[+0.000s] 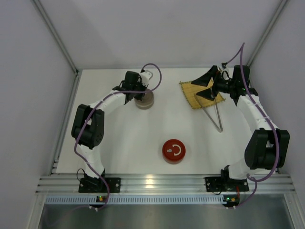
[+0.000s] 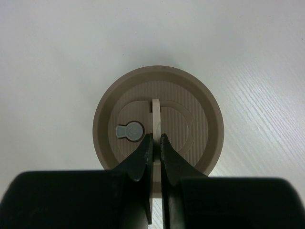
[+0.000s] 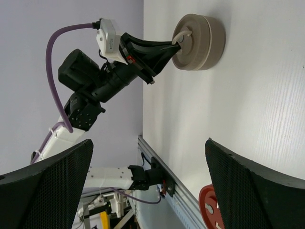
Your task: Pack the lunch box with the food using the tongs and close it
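A round taupe lunch box (image 1: 147, 101) stands at the upper middle-left of the table, its lid (image 2: 102, 119) seated on top as far as I can see. Across the lid is a raised strap handle (image 2: 156, 114), and my left gripper is shut on it. In the right wrist view the handle (image 3: 183, 34) arches up between the left fingertips, with the lid close against the box. A closed red lunch box (image 1: 174, 157) sits at the front middle. Above the yellow woven mat (image 1: 187, 90), my right gripper (image 1: 202, 86) is wide open and empty.
Thin grey sticks (image 1: 212, 119), joined in a narrow V, reach from the mat toward the front right. Bare white table (image 1: 119, 143) lies between the two boxes and at the left front.
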